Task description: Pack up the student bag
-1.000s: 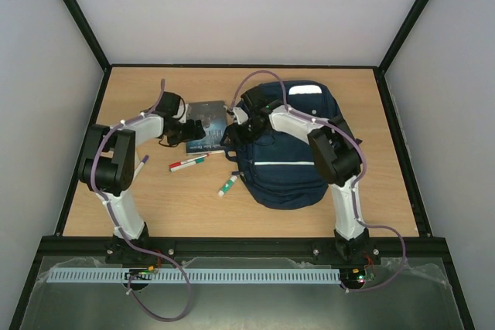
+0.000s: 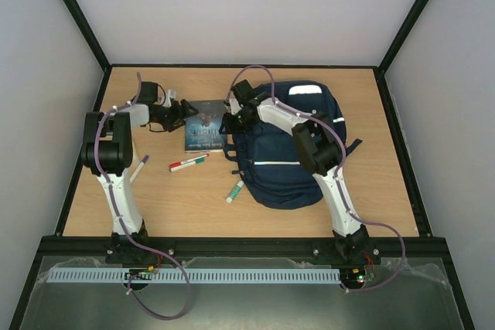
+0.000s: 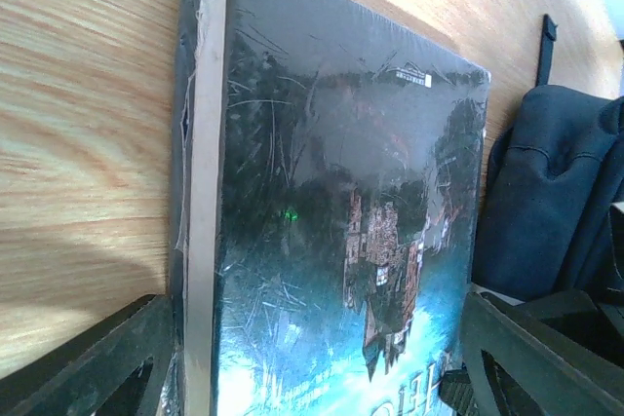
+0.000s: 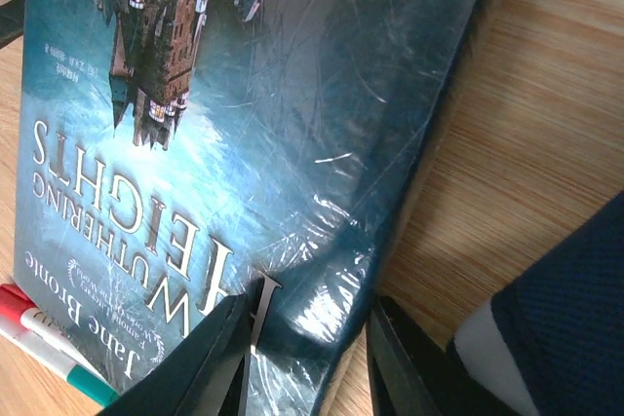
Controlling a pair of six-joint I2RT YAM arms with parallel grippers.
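A dark plastic-wrapped book (image 2: 204, 130) titled Wuthering Heights lies on the wooden table, left of the navy backpack (image 2: 282, 148). My right gripper is shut on the book's edge, one finger (image 4: 219, 358) over the cover and the other beside its side. In the left wrist view, my left gripper stands open at the opposite side, its fingers apart around the book's pale page edge. The bag lies flat, its near pocket closed under a white strip; part of it is hidden by my right arm.
Red and green markers (image 2: 188, 162) lie just below the book. A purple-capped marker (image 2: 139, 168) lies near the left arm. Near the bag's lower left is a white-and-green tube (image 2: 234, 191). The front left of the table is mostly clear.
My left gripper has moved toward the back, from over the book to its edge. The right gripper shifted left to the book. The tube slid a little right.
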